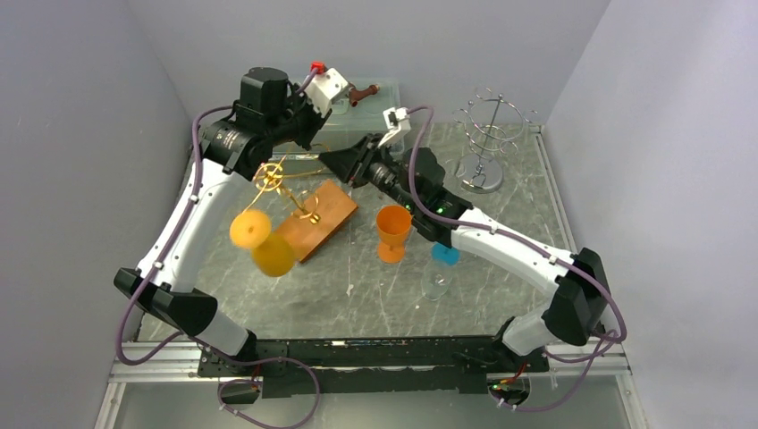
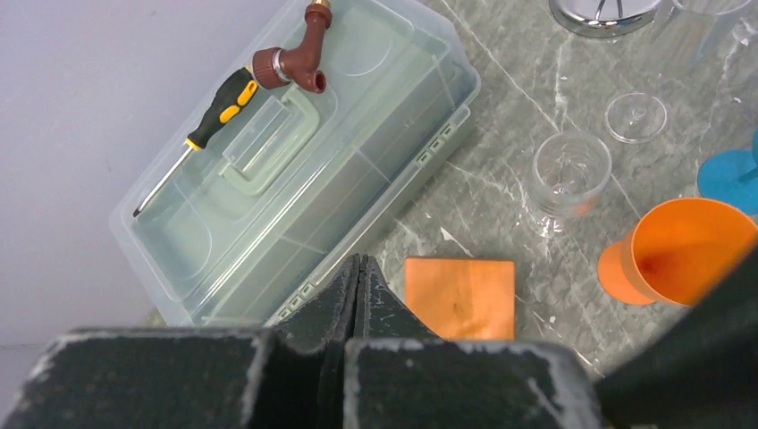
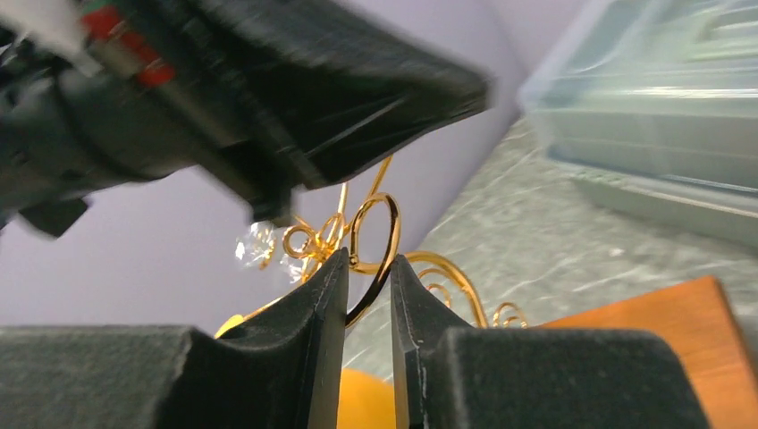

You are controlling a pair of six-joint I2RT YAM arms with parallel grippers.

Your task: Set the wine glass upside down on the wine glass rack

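Observation:
The gold wine glass rack (image 1: 271, 179) leans left in the top view, on its wooden base (image 1: 331, 214). A yellow glass (image 1: 273, 257) hangs upside down from it, and a clear glass (image 3: 257, 245) shows behind the scrolls in the right wrist view. My left gripper is shut, nothing between its fingers; the rack's gold wire is outside them. In the right wrist view, my right gripper is shut on a gold scroll of the rack. The left gripper's dark fingers (image 3: 429, 85) hang above the rack's centre there.
An orange goblet (image 1: 393, 228), a blue goblet (image 1: 444, 254) and a clear glass (image 1: 436, 281) stand right of the rack. A translucent toolbox (image 2: 384, 152) lies behind. A silver rack (image 1: 483, 170) stands back right. The front left tabletop (image 1: 223, 286) is clear.

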